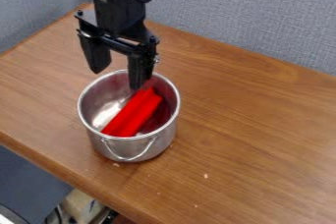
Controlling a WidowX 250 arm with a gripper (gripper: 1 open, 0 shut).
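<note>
A black gripper (pixel 118 59) hangs over a silver metal pot (pixel 89 110) in the camera view, its two fingers spread wide with nothing seen between them. Inside the pot lies a long red object (pixel 133 112), slanting from lower left to upper right. The lower right finger reaches close above the pot's back rim; whether it touches cannot be told.
The wooden table (pixel 250 149) is clear to the right of the pot and at the back. A speckled grey wall (pixel 250 12) stands behind it. Dark items show past the table's edge at the lower left.
</note>
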